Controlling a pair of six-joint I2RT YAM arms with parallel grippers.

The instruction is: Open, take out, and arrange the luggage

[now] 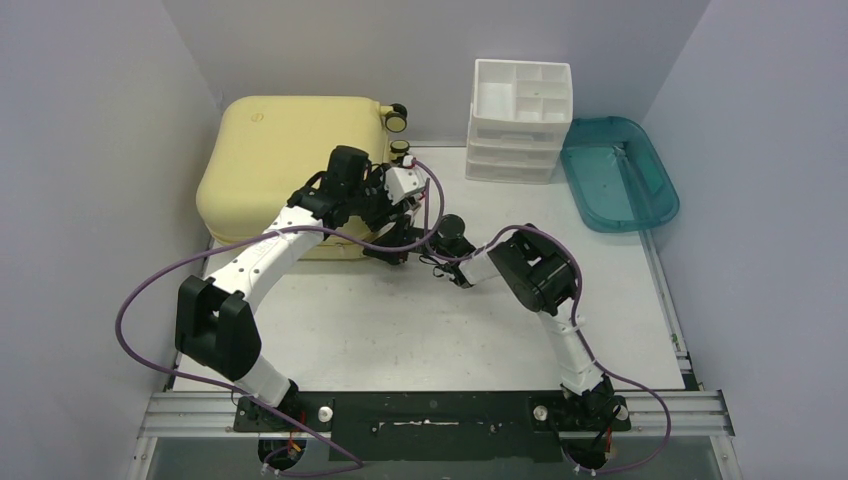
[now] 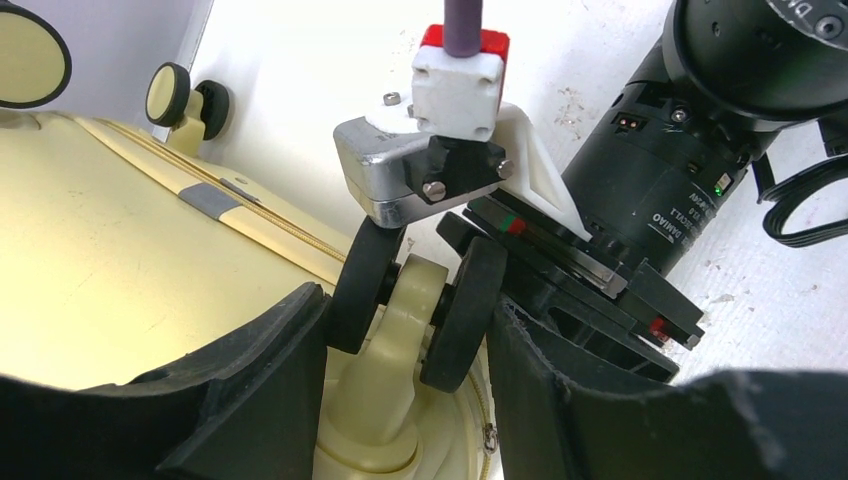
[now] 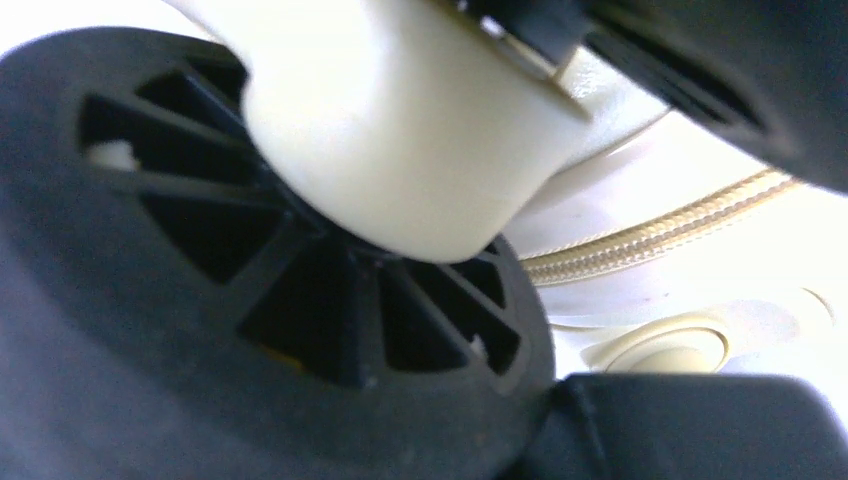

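Observation:
A pale yellow suitcase (image 1: 290,150) lies on its side at the back left, its wheels facing right. In the left wrist view, a twin caster wheel (image 2: 465,315) sits between the parted fingers of my left gripper. The fingers look close against the wheel's two sides; a firm hold cannot be made out. My right gripper (image 1: 385,250) is low at the suitcase's near right corner. In the right wrist view a black wheel (image 3: 60,300) fills the left side, with one dark finger (image 3: 690,425) at the lower right; its grip is hidden.
A white drawer unit (image 1: 520,130) stands at the back centre. Right of it is an empty teal bin (image 1: 655,205). The front of the white table (image 1: 400,330) is clear. Purple cables (image 1: 150,285) loop over both arms, which are close together at the wheels.

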